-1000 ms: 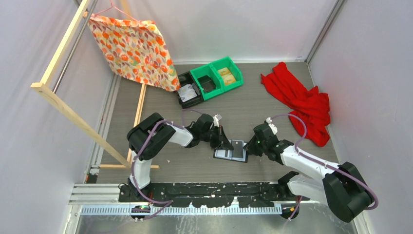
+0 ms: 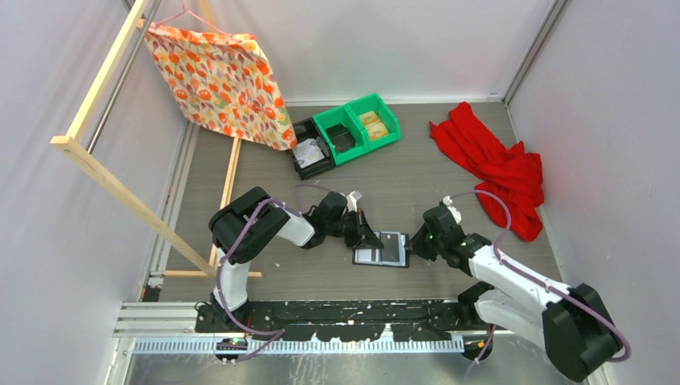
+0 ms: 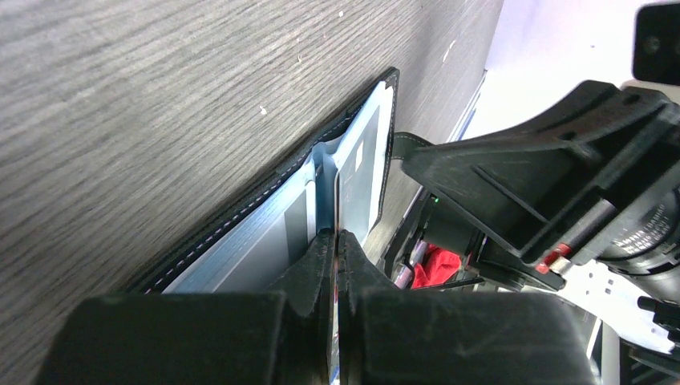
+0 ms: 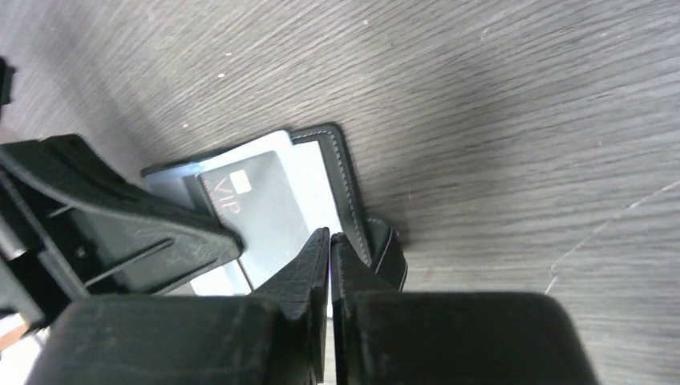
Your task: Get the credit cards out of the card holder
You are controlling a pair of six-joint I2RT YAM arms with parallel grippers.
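The card holder (image 2: 383, 261) lies spread out flat on the table, a dark stitched cover with clear sleeves. A grey card (image 4: 261, 204) with a small white square shows in its right half. In the left wrist view my left gripper is shut at the middle of the holder, with a thin sleeve or card edge running between its fingertips. At the holder's right edge, my right gripper is parted by a narrow gap, with nothing visible in it. Beside it the holder's black strap (image 4: 390, 258) sticks out.
Green bins (image 2: 358, 110) and a black bin (image 2: 319, 166) stand at the back. A red cloth (image 2: 491, 167) is heaped at the right, and a patterned cloth (image 2: 224, 84) hangs at the left. Bare table lies between the bins and the holder.
My right gripper has shifted slightly right, off the holder's right edge. The left gripper has moved a little left and the holder has turned slightly straighter.
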